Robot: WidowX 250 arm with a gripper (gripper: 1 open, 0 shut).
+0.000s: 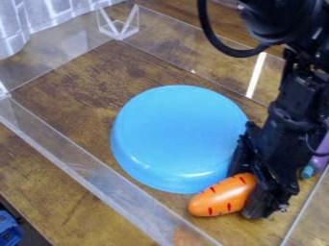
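Note:
A black gripper point(264, 178) comes down on the right, low at the orange toy carrot point(218, 199) with red marks, which lies on the wooden floor just in front of a blue round bowl or dish point(178, 135). The gripper's lower part covers the carrot's right end and touches or nearly touches the bowl's right edge. Its fingertips are dark and overlapped, so whether it is open or shut on the carrot is unclear.
Clear plastic walls point(80, 158) edge the wooden work area. The floor's upper left is bare. A purple object sits at the far right behind the gripper, and a blue item point(8, 229) lies outside at the lower left.

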